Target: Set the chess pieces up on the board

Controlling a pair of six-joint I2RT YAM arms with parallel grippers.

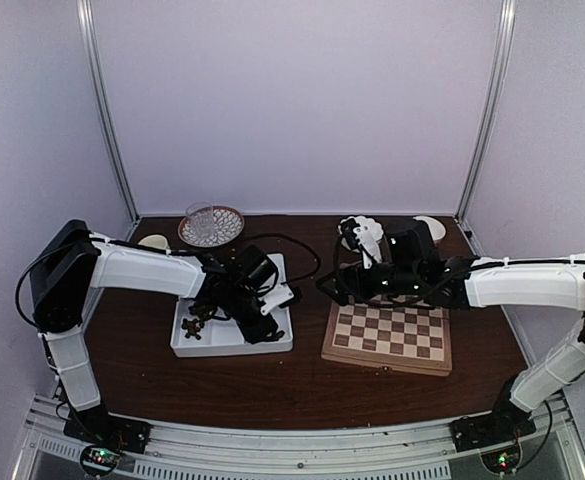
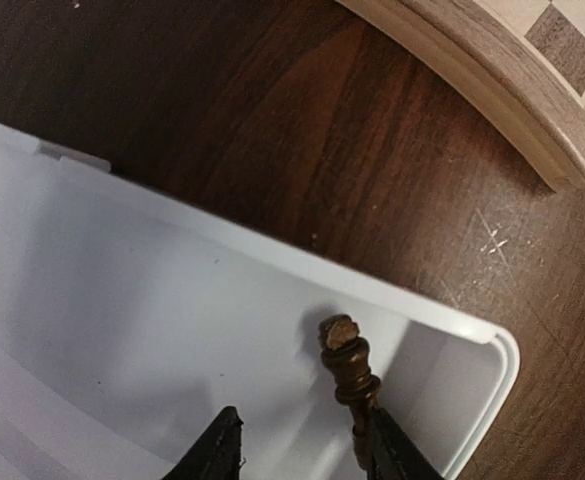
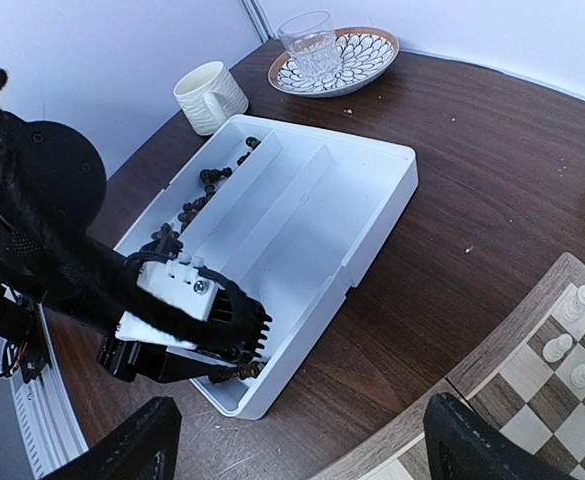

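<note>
The dark chess king (image 2: 350, 365) lies on its side in the front corner of the white tray (image 2: 272, 260). My left gripper is low in that tray, open and empty, with the king beside its right finger (image 2: 397, 452), whose tip covers part of the piece. Whether they touch I cannot tell. The wooden chessboard (image 1: 386, 367) is right of the tray. Pale pieces (image 3: 573, 302) stand on it in the right wrist view. Above the board's left edge my right gripper is open, nothing between its fingers.
More dark pieces (image 1: 192, 328) lie in the tray's left compartment. A cup (image 3: 210, 97), a patterned plate (image 3: 382, 52) and a glass (image 3: 310, 45) stand behind the tray. Bare table separates tray and board; the tray's rim (image 2: 372, 285) runs close to the left gripper.
</note>
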